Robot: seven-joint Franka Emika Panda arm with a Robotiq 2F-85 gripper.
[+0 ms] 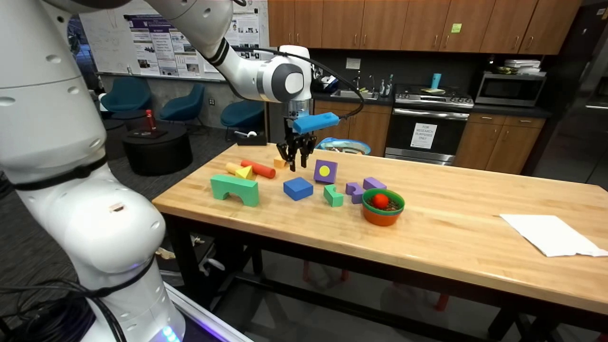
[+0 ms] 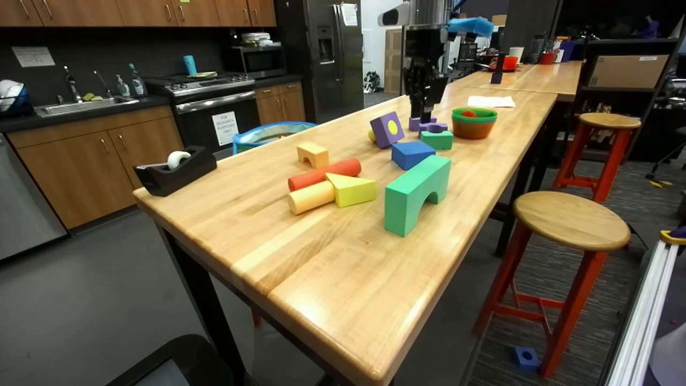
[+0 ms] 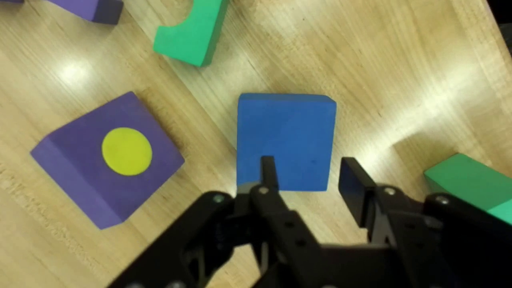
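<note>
Above the table, my gripper (image 1: 299, 165) hangs with its fingers apart and nothing between them. In the wrist view a blue block (image 3: 285, 141) lies just past the fingertips, one of which overlaps its lower edge in the picture. A purple block with a yellow spot (image 3: 105, 158) is to the left there. Toward the top is a green notched block (image 3: 199, 36), and at the right edge part of a green arch (image 3: 473, 182). From the first exterior view, the gripper stands higher than the blue block (image 1: 298, 188) and behind it, clear of it.
A red cylinder (image 2: 325, 174), an orange cylinder (image 2: 311, 197), a yellow triangle (image 2: 351, 190) and a small orange arch (image 2: 313, 154) lie at the table's near end. Stacked bowls (image 1: 383, 207) hold a red ball, beside purple pieces (image 1: 354, 192). The table's right side is mostly clear.
</note>
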